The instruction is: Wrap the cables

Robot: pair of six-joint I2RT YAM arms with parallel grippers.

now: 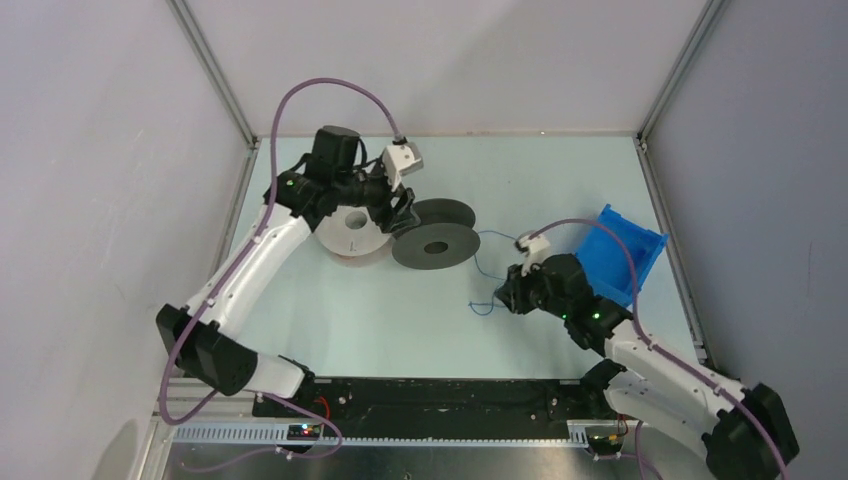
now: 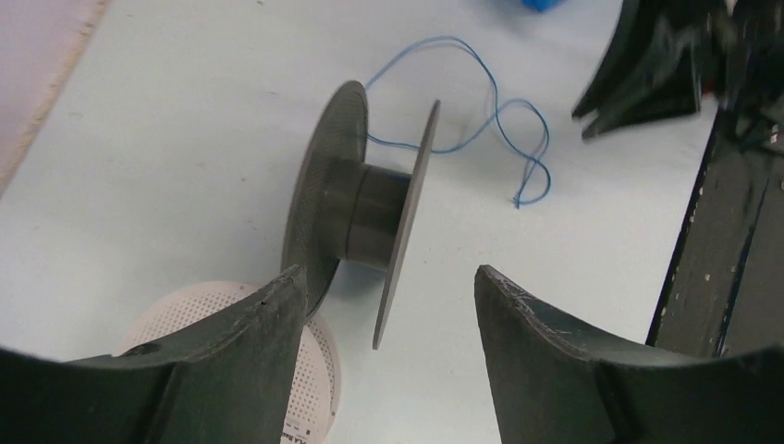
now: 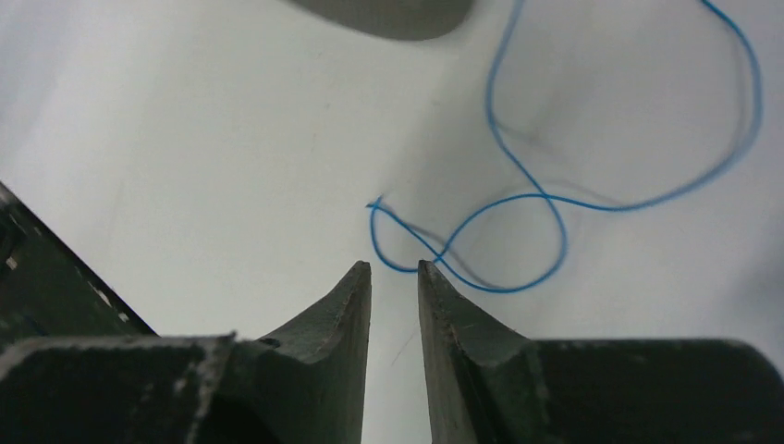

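A thin blue cable (image 1: 480, 310) lies loosely looped on the white table, right of a dark grey spool (image 1: 435, 260), which stands on its flanges. A white spool (image 1: 340, 240) sits to its left. My left gripper (image 1: 402, 215) hangs above the spools, its fingers apart with nothing between them in the left wrist view. My right gripper (image 1: 505, 295) is low over the cable; in the right wrist view its fingertips (image 3: 434, 277) are slightly apart, just in front of the cable loops.
A blue bin (image 1: 620, 255) stands at the right. The back and front middle of the table are clear. A dark rail (image 1: 440, 400) runs along the front edge.
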